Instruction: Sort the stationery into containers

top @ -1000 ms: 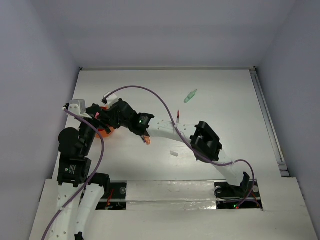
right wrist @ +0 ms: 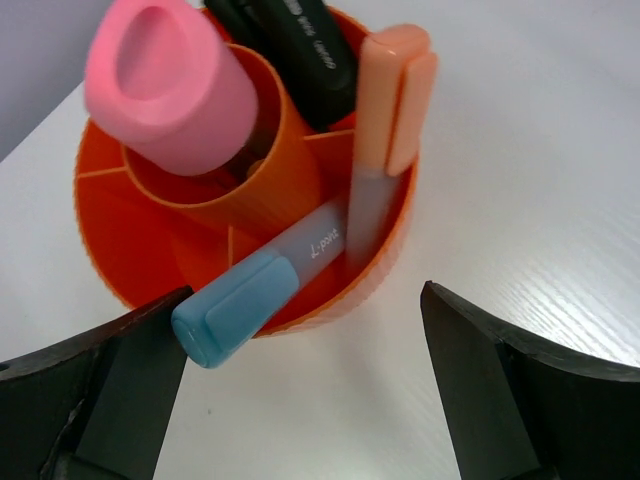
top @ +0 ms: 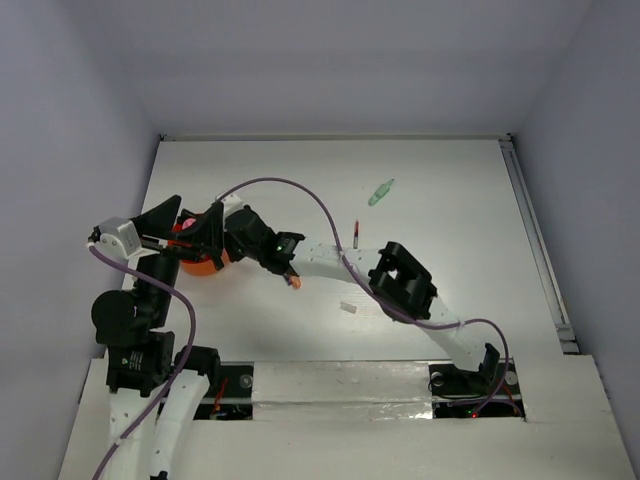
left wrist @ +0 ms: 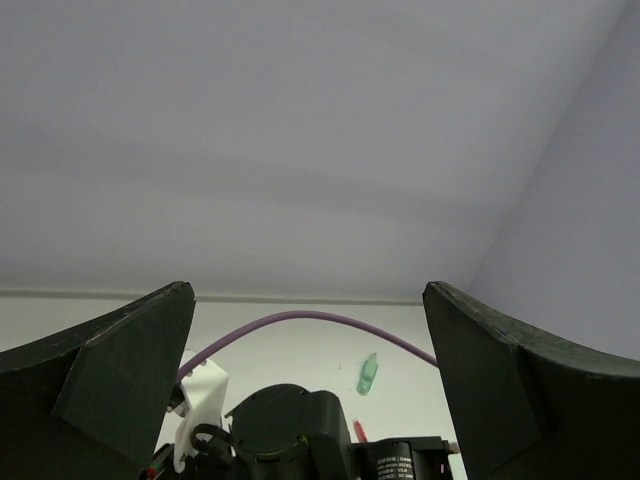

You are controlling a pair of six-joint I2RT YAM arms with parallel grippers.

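An orange divided holder [top: 205, 264] stands at the left, partly hidden by both arms. In the right wrist view it holds a pink item [right wrist: 170, 90], black items [right wrist: 310, 65], an orange-capped marker [right wrist: 390, 100] upright, and a blue-capped marker [right wrist: 240, 300] leaning low toward my right gripper, which is open just in front of the holder. My left gripper is open, raised beside the holder, with the right arm below it in its view. A green item [top: 381, 192], a red pen [top: 356, 234] and an orange-tipped item [top: 295, 282] lie on the table.
A small pale piece [top: 348, 307] lies on the table [top: 450, 180] near the middle front. The back and right of the table are mostly clear. Walls enclose the back and sides; the right arm spans the middle.
My left arm has moved leftward, away from the holder's middle, its gripper shifting upward and toward the front. The right arm has shifted only slightly.
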